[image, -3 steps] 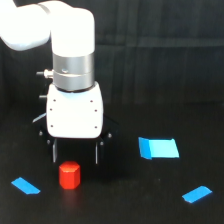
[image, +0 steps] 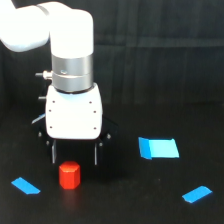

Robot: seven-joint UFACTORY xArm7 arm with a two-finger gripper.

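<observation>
A small red block (image: 69, 176) stands on the dark surface at the lower left. My white arm comes down from the top left, and its gripper (image: 75, 157) points downward just above the block. Its two thin dark fingers are spread wide apart. No object shows clasped between them. The block's top appears at about the height of the fingertips in the picture, a little left of the middle of the gap. Whether the fingertips are in front of the block or behind it, I cannot tell.
On the right lies a light-blue patch (image: 163, 148) with a darker blue strip (image: 145, 148) at its left. Flat blue strips lie at the front left (image: 25, 186) and front right (image: 196, 194). The dark surface between them is clear except for the red block.
</observation>
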